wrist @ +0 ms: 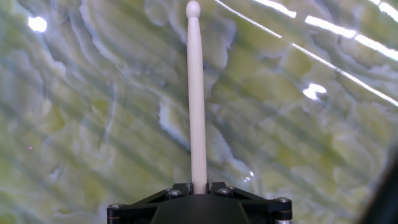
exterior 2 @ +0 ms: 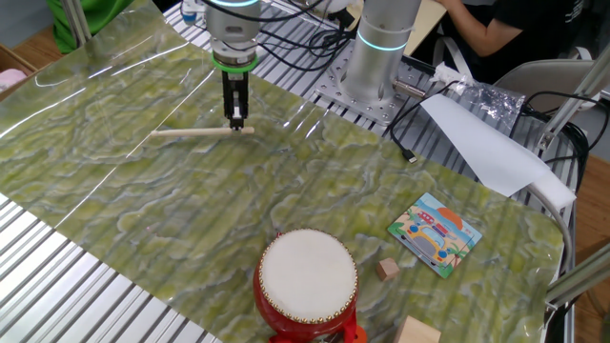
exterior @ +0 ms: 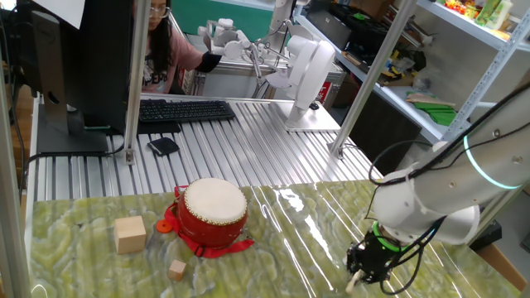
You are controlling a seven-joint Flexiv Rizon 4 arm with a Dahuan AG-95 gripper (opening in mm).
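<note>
A pale wooden drumstick (wrist: 196,93) runs straight out from between the black fingers of my gripper, its rounded tip pointing to the top of the wrist view. The fingers sit close on both sides of the shaft, shut on it near one end. In exterior view 2 the drumstick (exterior 2: 191,132) lies level at the fingertips of the gripper (exterior 2: 236,128), low over the green marbled mat; whether it touches the mat cannot be told. A red drum with a white head (exterior 2: 309,274) stands well apart from the gripper, on a red cloth (exterior: 235,248).
Near the drum are a small wooden cube (exterior 2: 387,269), a larger wooden block (exterior: 130,235) and a colourful picture card (exterior 2: 436,234). A white sheet (exterior 2: 486,143) and cables lie by the arm's base. Between drumstick and drum the mat is bare.
</note>
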